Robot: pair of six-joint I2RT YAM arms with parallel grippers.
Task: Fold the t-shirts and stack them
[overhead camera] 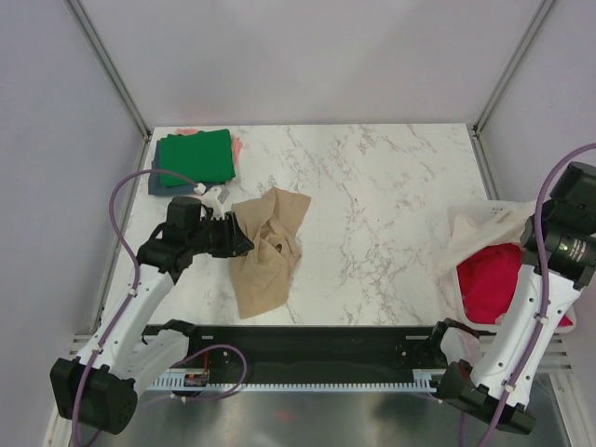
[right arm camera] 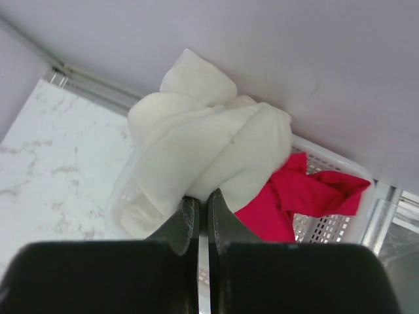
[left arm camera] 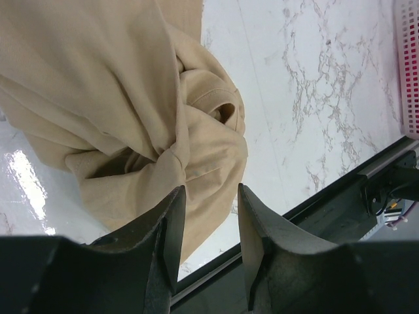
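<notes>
A crumpled tan shirt (overhead camera: 261, 270) lies on the left half of the table. Over its left edge hovers my left gripper, its fingers parted with nothing between them; in the left wrist view the cloth (left arm camera: 118, 85) spreads beyond the fingertips. At the far right, above the basket, my right gripper is shut on a cream shirt (right arm camera: 203, 131), which bunches up past the fingers. In the top view the cream cloth (overhead camera: 494, 233) trails leftward from the right arm over the basket. A folded green shirt (overhead camera: 197, 156) tops the stack at the back left.
A white perforated basket (overhead camera: 507, 207) at the right holds a red cloth (overhead camera: 489, 284), with a wall close beside it. Grey and pink cloth edges show under the green shirt. The marble table (overhead camera: 372, 214) is bare in the middle.
</notes>
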